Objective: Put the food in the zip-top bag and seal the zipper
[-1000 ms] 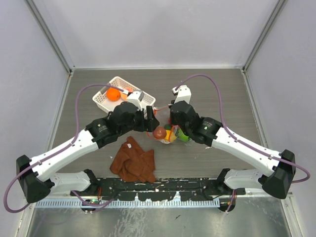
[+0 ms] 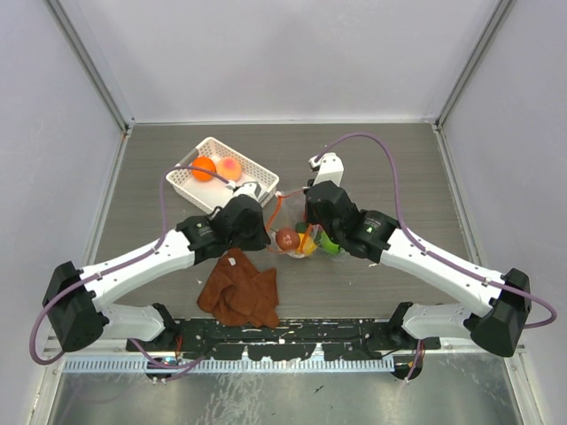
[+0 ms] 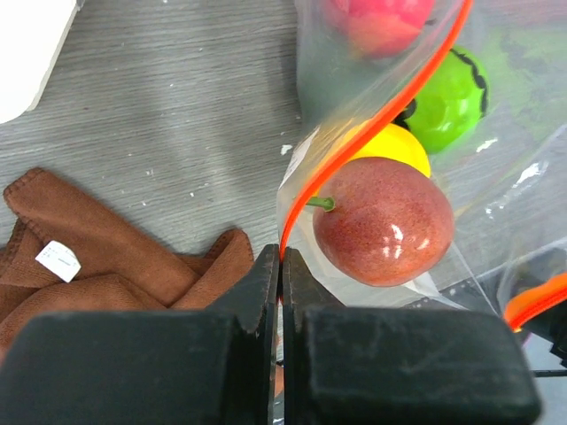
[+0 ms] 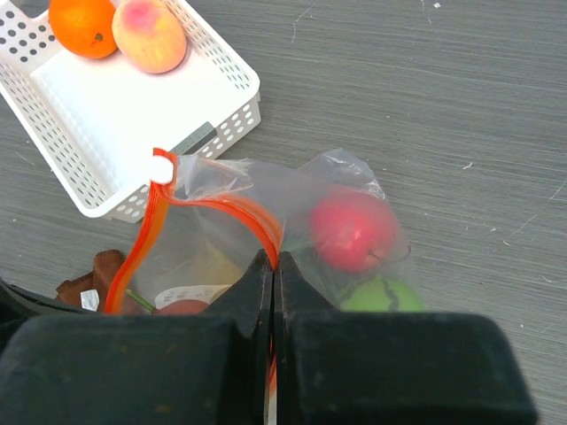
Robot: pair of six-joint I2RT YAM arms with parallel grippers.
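The clear zip top bag (image 4: 235,232) lies with its orange-edged mouth spread between my two grippers. Inside it are a dark red round fruit (image 3: 384,221), something yellow (image 3: 396,147), a green item (image 3: 449,100) and a pinkish-red one (image 4: 353,228). My left gripper is shut on the bag's orange edge, on the side by the brown cloth. On the opposite side, my right gripper is shut on the orange rim too. In the top view the arms cover part of the bag.
A white basket (image 2: 252,171) at the back left holds an orange (image 2: 204,167) and a peach (image 2: 229,168). The brown cloth (image 2: 239,292) lies in front of my left gripper. Bare table stretches along the right side.
My left gripper was open above the bag's edge a second ago; it has moved down about 9 cm and shut. The right arm has stayed still.
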